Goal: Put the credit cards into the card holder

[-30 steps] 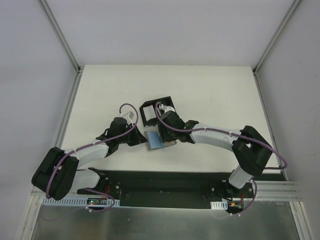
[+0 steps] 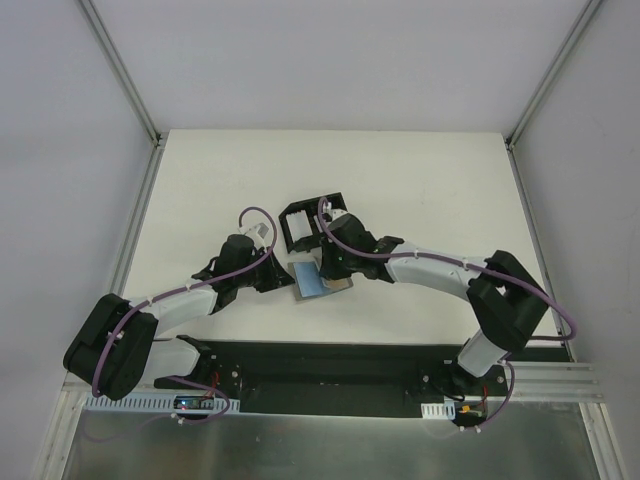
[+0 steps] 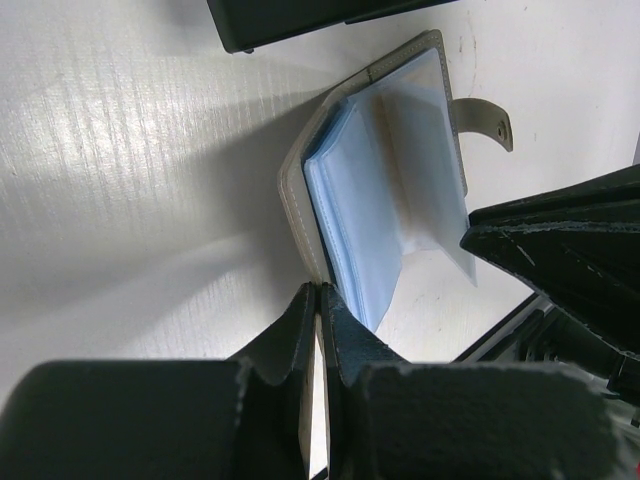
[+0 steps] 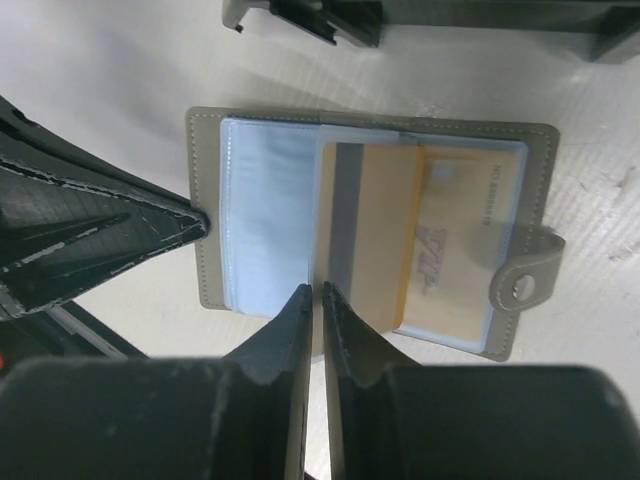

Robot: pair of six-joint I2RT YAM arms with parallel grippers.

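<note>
The card holder (image 4: 269,210) lies open on the table, with light-blue clear sleeves, a tan card (image 4: 470,220) in the right one and a grey leather strap (image 4: 535,260). My left gripper is shut at the holder's edge, the grey leather edge between or against its fingertips. My right gripper is shut over the holder on the edge of a raised clear sleeve that shows tan with a dark stripe; whether a card is in it is hard to tell.
A black tray (image 2: 297,209) with compartments and white cards stands just behind the holder. The table is otherwise clear around both arms.
The right arm has shifted slightly over the holder, away from the left. The left arm has not visibly moved.
</note>
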